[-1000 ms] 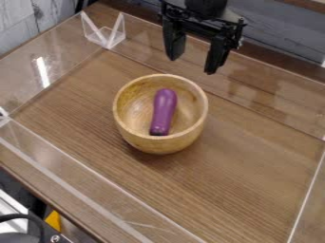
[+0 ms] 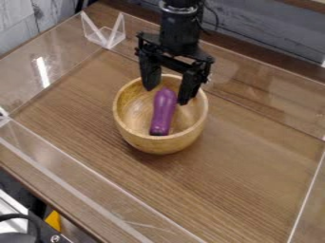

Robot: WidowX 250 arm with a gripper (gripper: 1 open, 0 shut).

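Observation:
A round light-wood bowl [image 2: 176, 136] sits on the wooden table, with a purple elongated object, like an eggplant [image 2: 164, 113], lying inside it. My black gripper [image 2: 170, 80] is open over the back of the bowl, its two fingers spread either side above the purple object's upper end, with nothing held between them.
The wooden table [image 2: 248, 180] is clear to the right, front and left of the bowl. Clear plastic pieces stand at the back left [image 2: 108, 28] and left edge. Dark space and cables show at the lower left corner.
My gripper has come down and toward the front-left, from behind the bowl to over it. The bowl and purple object look unmoved.

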